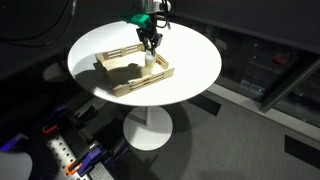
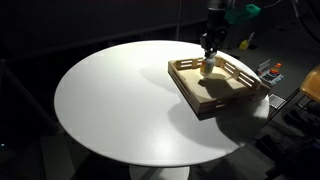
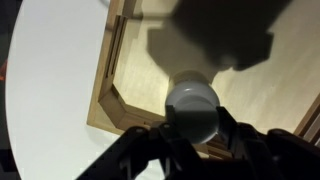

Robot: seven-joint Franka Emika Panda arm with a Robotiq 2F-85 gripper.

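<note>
A small bottle (image 1: 150,59) with a pale, rounded top stands upright within the wooden tray (image 1: 117,90). Seen from the second exterior side, the bottle (image 2: 207,67) looks white above and amber lower down. My gripper (image 1: 151,48) points down from above and is shut on the bottle's top. In the wrist view the grey-white cap (image 3: 195,105) lies between the dark fingers. The bottle's base touches the tray floor.
Low slatted walls surround the tray, which rests on a round white table (image 2: 120,100). Much of the tabletop beside it is bare. Cluttered gear (image 2: 270,75) lies beyond the table's right edge.
</note>
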